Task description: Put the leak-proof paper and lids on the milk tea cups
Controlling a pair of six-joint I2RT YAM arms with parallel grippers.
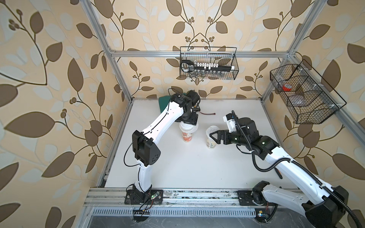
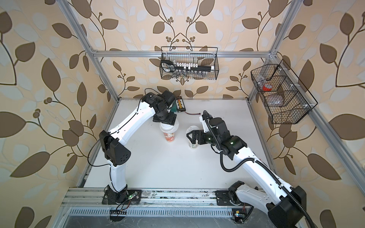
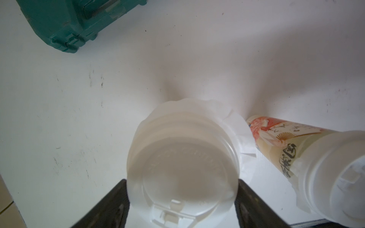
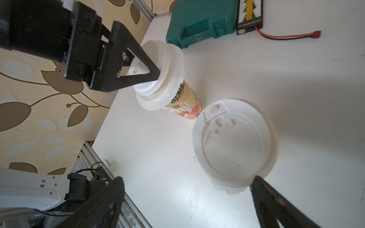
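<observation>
Two printed paper cups stand on the table. The left cup [image 4: 182,100] has a white lid [image 3: 190,174] on top, and the thin white paper [image 4: 176,60] sticks out below that lid as a wide, wrinkled brim. My left gripper is open, one finger [image 3: 116,199] on each side of this lid. The right cup [image 3: 287,140] also wears a white lid [image 4: 235,144], with a scrap of paper [image 4: 228,188] showing at its rim. Near it my right gripper stands open, nothing between its fingers, the lid lying ahead and toward its right finger.
A green case [image 4: 201,22] and a dark board [image 4: 249,17] with a red-black cable [image 4: 289,36] lie at the back. Wire baskets [image 1: 208,62] hang on the frame above. The front of the table is clear but for a hand tool at the right, partly hidden by my right arm.
</observation>
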